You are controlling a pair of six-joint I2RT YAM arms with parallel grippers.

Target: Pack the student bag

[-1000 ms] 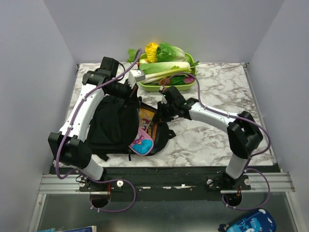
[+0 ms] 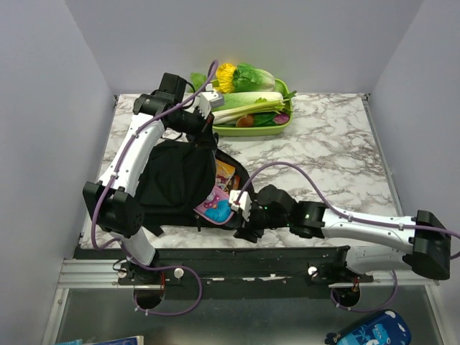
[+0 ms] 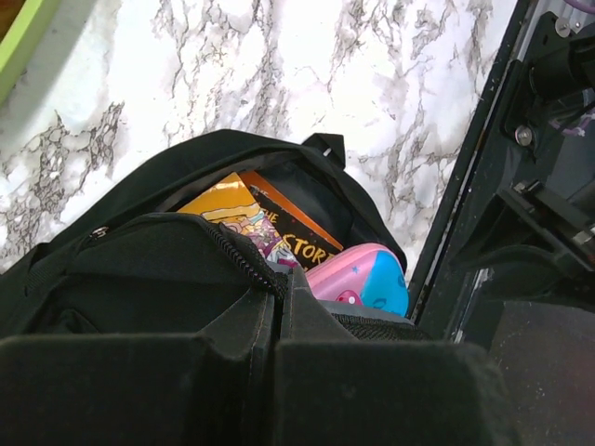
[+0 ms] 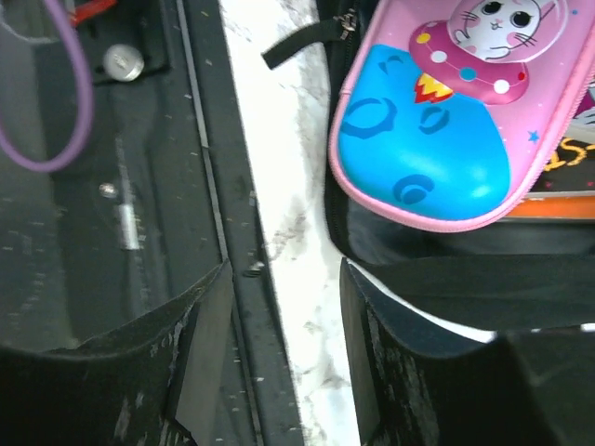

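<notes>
The black bag [image 2: 165,183] lies open at the table's left, holding books [image 3: 223,204] and a pink-and-blue pencil case [image 4: 418,149]. My left gripper is shut on the bag's zippered edge, holding it up above the opening. My right gripper stands open beside the bag's front right corner, near the table's front edge, with nothing between its fingers.
A green bin of vegetables [image 2: 248,131] stands at the back. The table's right half [image 2: 330,144] is clear. Below the front rail, a blue case [image 2: 370,330] is partly visible at the bottom right.
My right gripper has moved from the bag's inner right side down toward the front edge. My left arm has shifted slightly, still holding the bag.
</notes>
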